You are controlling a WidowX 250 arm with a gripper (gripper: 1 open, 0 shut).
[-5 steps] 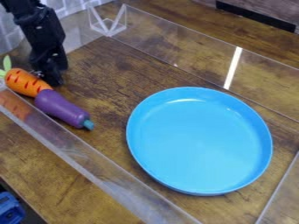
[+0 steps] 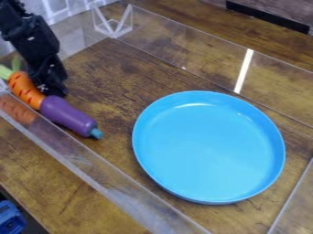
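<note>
A black gripper (image 2: 31,69) reaches in from the upper left, low over the left end of the clear tray, at the orange carrot (image 2: 25,88). Its fingertips are dark and partly hidden, so whether it is open or shut is unclear. The carrot lies at the far left with its green top mostly behind the gripper or at the edge. Just right of it, touching or nearly touching, a purple eggplant-like vegetable (image 2: 68,117) lies diagonally with its pale teal tip toward the lower right.
A large blue plate (image 2: 208,146) fills the right half. Clear plastic walls (image 2: 86,174) border the wooden area. The wood between the vegetables and the plate, and above, is clear. A blue object (image 2: 7,218) sits at the bottom left corner.
The gripper has shifted slightly, and the carrot and purple vegetable have moved a little.
</note>
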